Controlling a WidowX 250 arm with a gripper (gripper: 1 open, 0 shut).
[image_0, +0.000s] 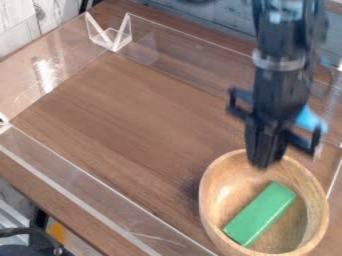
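A round wooden bowl (218, 197) stands at the bottom right, with a green rectangular block (258, 213) lying tilted inside it. My dark gripper (267, 150), motion-blurred, hangs just above the back rim of the bowl, clear of the block. It is shut, and I see nothing held at its tips. A blurred light-blue object (310, 122) is partly hidden behind the gripper at the right.
The wooden table (127, 115) is clear to the left and centre. A clear plastic piece (110, 32) stands at the far back left, and transparent edges run along the table's sides.
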